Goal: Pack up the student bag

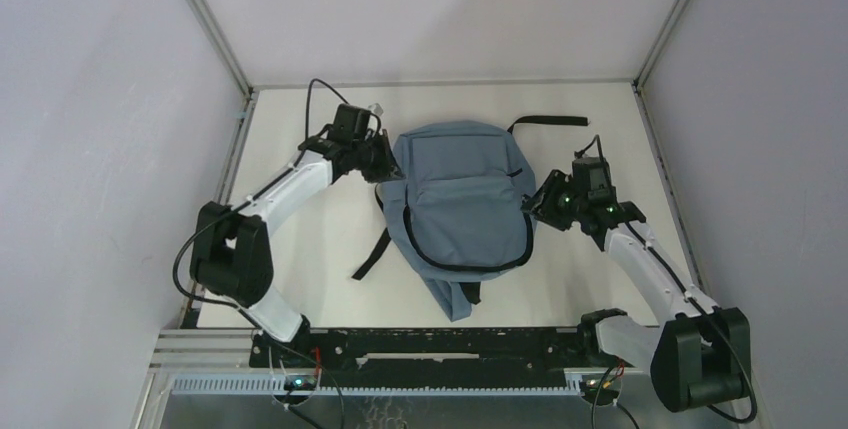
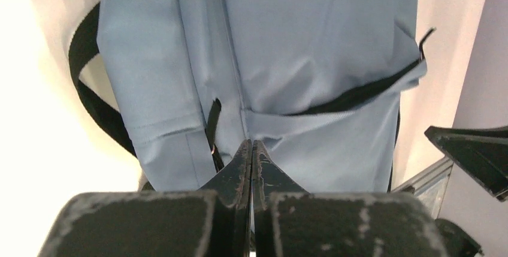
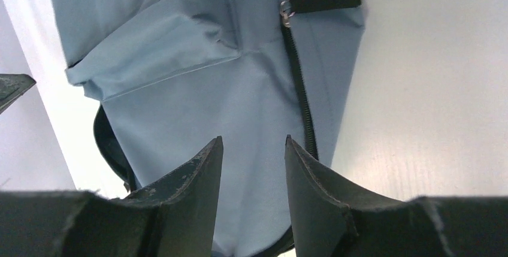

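Observation:
The blue-grey bag (image 1: pixel 462 214) lies flat on the white table. Along its side, in the left wrist view, a black zipper pull tab (image 2: pixel 214 120) rests on the cloth. My left gripper is shut with nothing between its fingertips, and the tab lies outside them, to their left. Over the bag's right edge, my right gripper stands open and empty. Ahead of it in the right wrist view, another black pull tab (image 3: pixel 323 3) hangs from a metal slider at the end of a dark zipper (image 3: pixel 302 95).
A black strap (image 1: pixel 553 120) reaches out at the bag's upper right, and another strap (image 1: pixel 371 255) lies at its lower left. The front pocket's opening (image 2: pixel 353 98) shows as a dark slit. Bare table (image 1: pixel 310 249) surrounds the bag.

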